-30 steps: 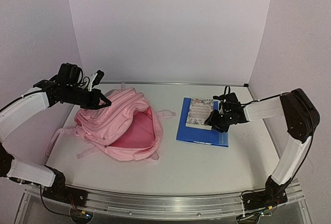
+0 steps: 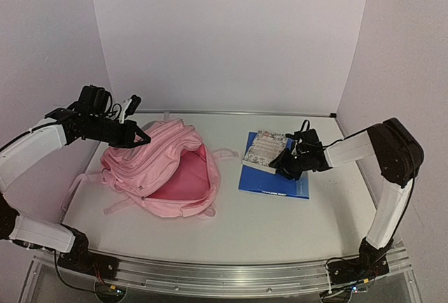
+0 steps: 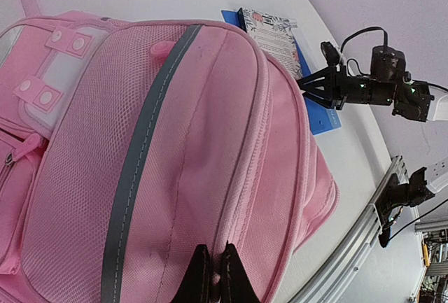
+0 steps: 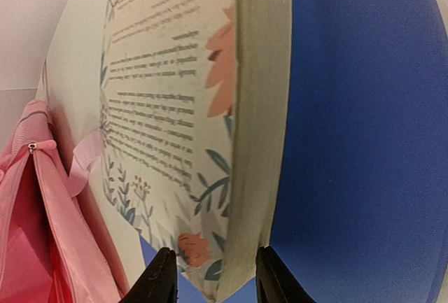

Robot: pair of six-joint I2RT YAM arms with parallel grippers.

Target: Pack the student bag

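Note:
The pink student bag [image 2: 189, 180] lies at left on the table, its main compartment gaping toward the front right. In the left wrist view, my left gripper is shut on the piped edge of the bag's pink flap [image 3: 210, 149]. A patterned book [image 2: 264, 150] lies tilted on a blue folder [image 2: 276, 184] at right. My right gripper is at the book's near corner, its fingers apart: one over the printed cover [image 4: 161, 107], the other beside the pale page edge [image 4: 259, 142]. Whether both fingers touch the book is unclear.
Bare white table [image 2: 280, 229] stretches in front of the bag and folder. A bag strap [image 2: 225, 154] reaches toward the folder across the narrow gap between them. A metal rail [image 2: 224, 269] runs along the front edge.
The book has shifted left and turned on the folder, and my right gripper has moved slightly left and down with it. The left arm and the bag look unchanged.

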